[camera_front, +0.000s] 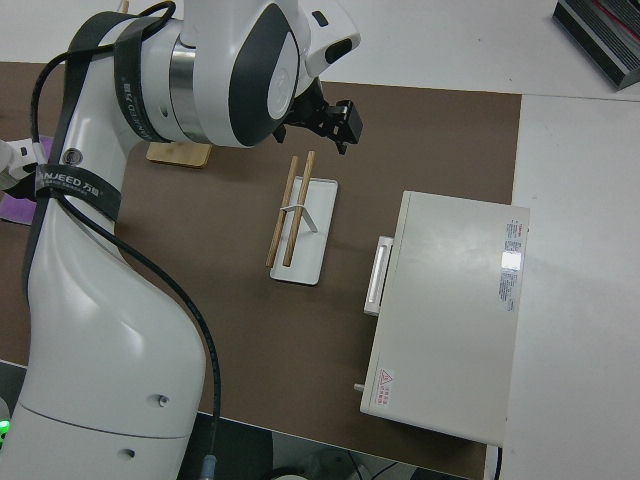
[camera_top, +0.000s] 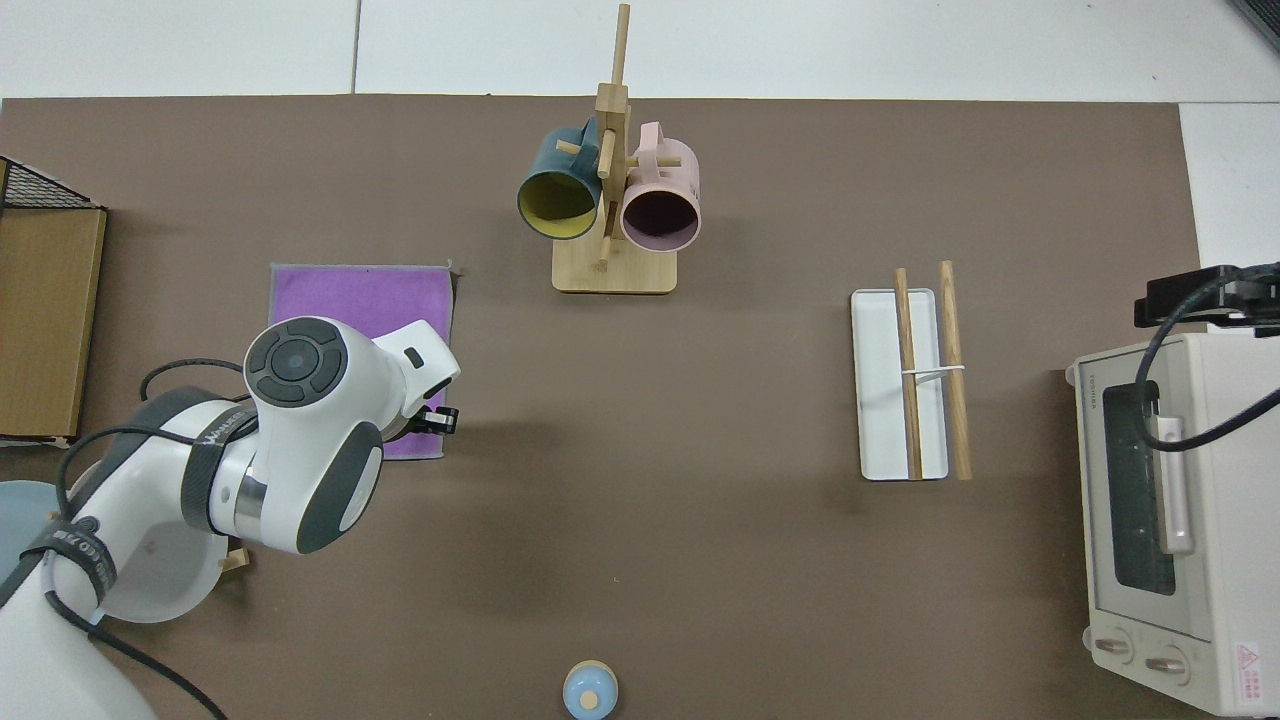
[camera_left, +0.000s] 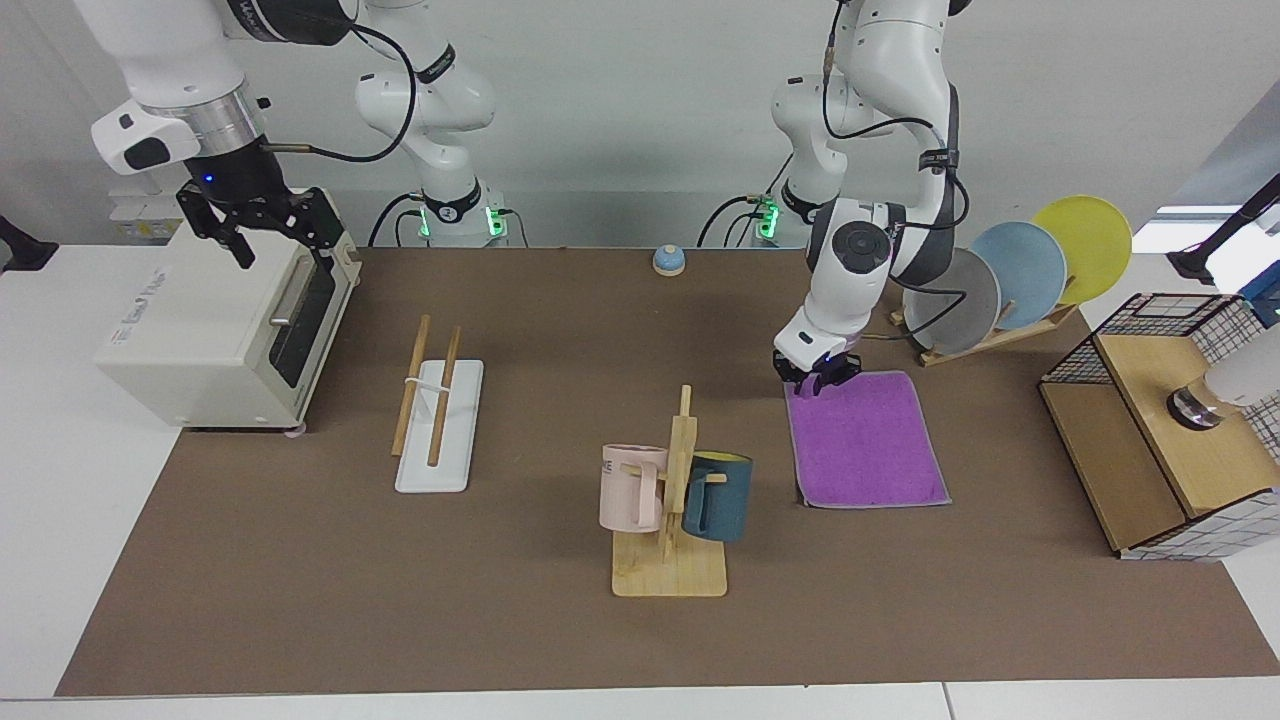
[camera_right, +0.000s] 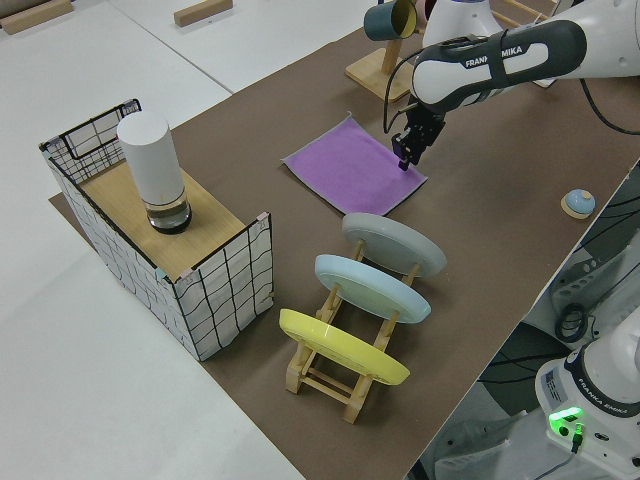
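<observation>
A purple cloth (camera_left: 870, 444) lies flat on the brown mat. One arm's gripper is low over the cloth's upper edge, mostly hidden by its own wrist in the top view; whether it is open or shut is unclear. The other arm's black gripper (camera_left: 270, 240) hangs above the white toaster oven (camera_left: 192, 360); whether the gripper is open or shut is hard to read. A wooden mug tree (camera_top: 612, 276) holds a teal mug (camera_top: 546, 180) and a pink mug (camera_top: 669, 192). A white board (camera_top: 876, 384) lies with two wooden sticks on it.
A dish rack with yellow (camera_right: 345, 350), blue and grey plates stands beside a wire-sided wooden box (camera_right: 210, 230) holding a white cylinder. A small blue round object (camera_top: 589, 691) lies near the table edge. The middle of the mat is clear.
</observation>
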